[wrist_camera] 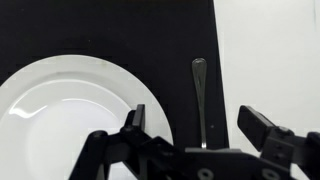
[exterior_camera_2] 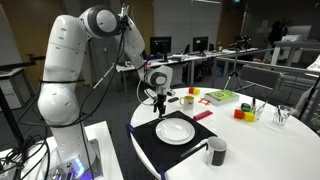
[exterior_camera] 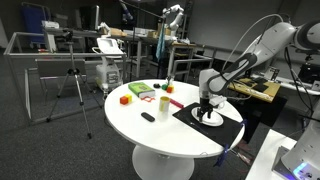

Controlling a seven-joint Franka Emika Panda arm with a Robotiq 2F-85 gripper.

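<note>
On a black placemat (exterior_camera: pixel 184 115) lies a white plate (exterior_camera_2: pixel 175 130); part of it shows at the left of the wrist view. Beside the plate, a silver utensil (wrist_camera: pixel 200 95) rests on the mat with its handle visible; its lower end is hidden behind my gripper. My gripper stands open above the mat, one finger over the plate's edge and the other over the white table, with the utensil between them in that view. In the second exterior view the gripper (exterior_camera_2: pixel 160 107) is at the plate's far side. Nothing is held.
A grey mug (exterior_camera_2: pixel 216 152) stands near the mat, and a dark object (exterior_camera: pixel 148 117) lies on the table. Toward the back are a green box (exterior_camera: pixel 140 88), coloured blocks (exterior_camera: pixel 126 100) and a red item (exterior_camera: pixel 176 103). Bare white table (exterior_camera: pixel 140 132) surrounds the mat's left side.
</note>
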